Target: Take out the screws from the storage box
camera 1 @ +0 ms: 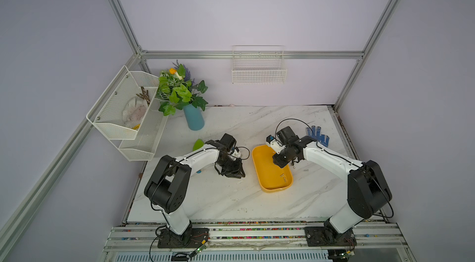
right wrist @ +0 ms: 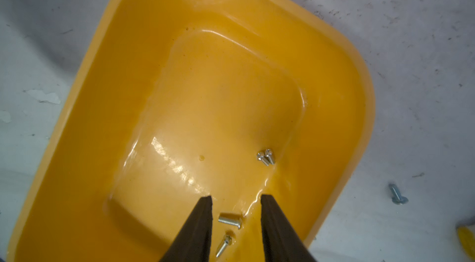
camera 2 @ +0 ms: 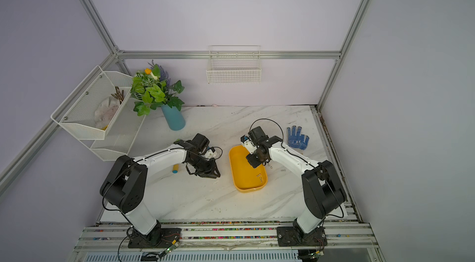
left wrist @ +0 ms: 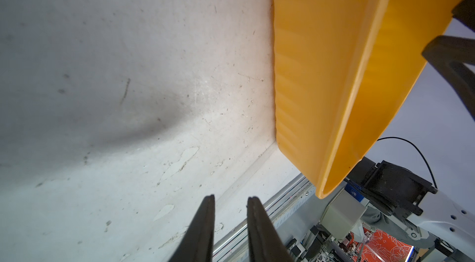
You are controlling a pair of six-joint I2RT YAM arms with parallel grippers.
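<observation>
The yellow storage box (camera 1: 267, 180) sits mid-table. In the right wrist view several screws lie on its floor: a pair (right wrist: 265, 158), another screw (right wrist: 229, 220) and one near the bottom (right wrist: 224, 245). A screw (right wrist: 397, 194) lies outside, right of the box. My right gripper hangs over the box, fingers apart, open, with nothing visibly held. My left gripper is open beside the box's left side, its fingers empty.
A vase (camera 1: 194, 118) with flowers stands at back left beside a wire shelf (camera 1: 113, 125). A blue glove (camera 2: 297, 139) lies at back right. Table space is clear in front and behind the box.
</observation>
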